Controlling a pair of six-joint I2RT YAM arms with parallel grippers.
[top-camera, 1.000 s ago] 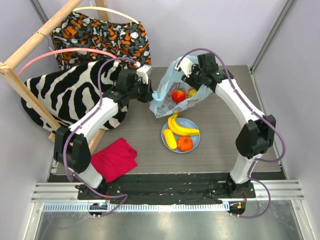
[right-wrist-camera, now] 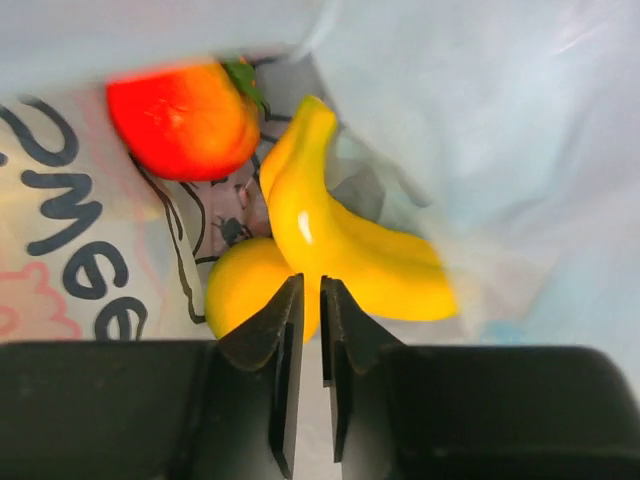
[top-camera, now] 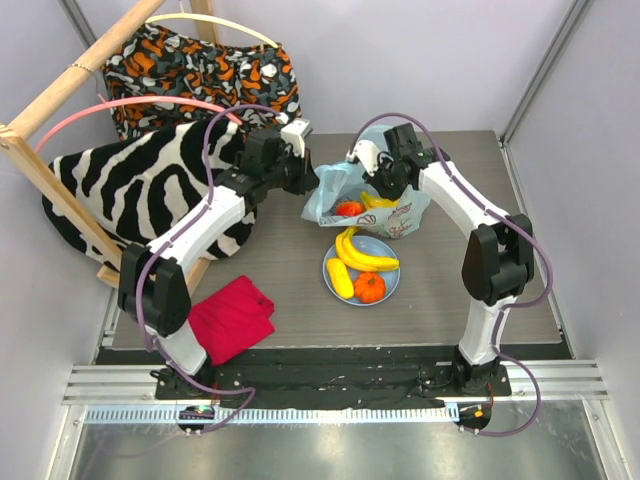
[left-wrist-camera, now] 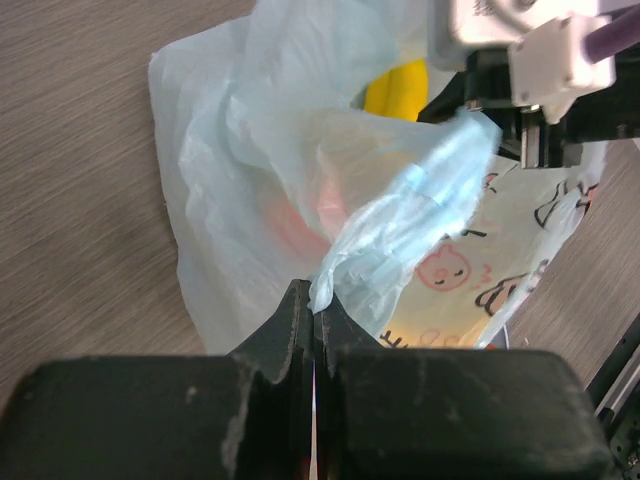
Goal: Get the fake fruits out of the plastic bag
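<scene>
The bluish, translucent plastic bag (top-camera: 335,190) lies on the table with its mouth raised. A fold of the bag (left-wrist-camera: 400,225) is pinched in my left gripper, which is shut on it. Inside the bag, the right wrist view shows a red fruit (right-wrist-camera: 185,120), a curved yellow fruit (right-wrist-camera: 350,255) and a round yellow fruit (right-wrist-camera: 245,285). My right gripper reaches into the bag, its fingertips in front of the yellow fruits with a narrow gap between them. They grip no fruit.
Just in front of the bag, a blue plate (top-camera: 376,243) holds bananas, another yellow fruit and a small orange pumpkin. A red cloth (top-camera: 230,318) lies front left. The zebra cushion (top-camera: 140,190) and wooden frame (top-camera: 60,205) crowd the left; table right of the plate is clear.
My right gripper has come lower into the bag, and the bag's mouth has sunk. More yellow fruit shows beneath that gripper. Its fingers have just closed in front of the curved and the round yellow fruit and caught neither. My left gripper has shifted slightly right, still holding the bag's edge.
</scene>
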